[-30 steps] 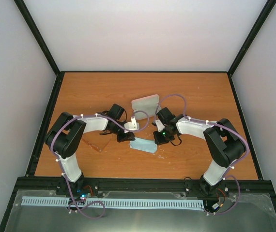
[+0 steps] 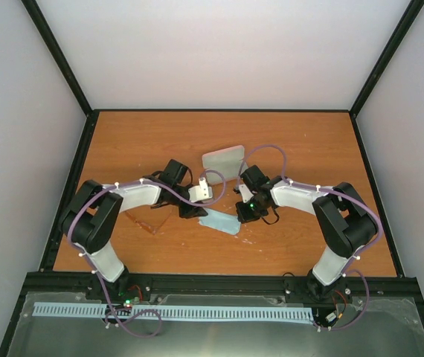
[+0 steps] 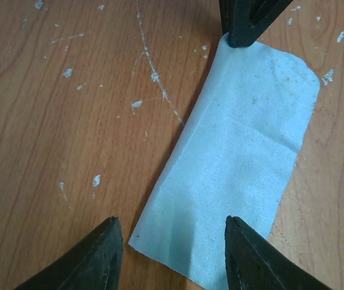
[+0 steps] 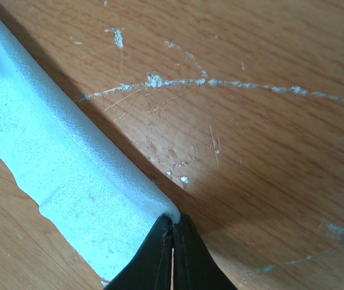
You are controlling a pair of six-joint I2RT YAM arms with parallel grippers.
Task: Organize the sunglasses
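A light blue cloth (image 2: 219,221) lies flat on the wooden table between my two grippers. In the left wrist view my left gripper is open above one end of the cloth (image 3: 232,157), its fingers either side of a corner region. My right gripper is shut on the other end's folded corner in the right wrist view, the cloth (image 4: 69,157) stretching away from its fingertips. No sunglasses can be clearly made out.
A pale grey rectangular item (image 2: 222,160) lies behind the arms at the table's middle. Bare table (image 2: 309,141) is free at the back and sides.
The left arm has shifted slightly at its shoulder and wrist, staying over the cloth's left end. The right arm looks unchanged.
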